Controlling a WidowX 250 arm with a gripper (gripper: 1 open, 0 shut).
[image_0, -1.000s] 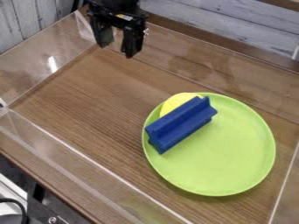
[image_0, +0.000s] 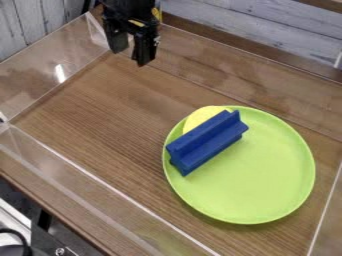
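Observation:
The black robot gripper (image_0: 130, 40) hangs over the back left of the wooden tray, open, with its fingers apart. Toward the front right, a large green plate (image_0: 254, 188) holds a blue bar-shaped block (image_0: 205, 141) lying diagonally. A yellow round object (image_0: 201, 115) is partly hidden behind the blue block, at the plate's back edge. The gripper is well away from all three.
The wooden floor (image_0: 94, 120) of the tray is bare across the left and middle. Clear plastic walls line the left and front left, with white boards beyond the back edge.
The gripper has shifted slightly to the left and turned a little. The plate, the blue block and the yellow object have stayed where they were.

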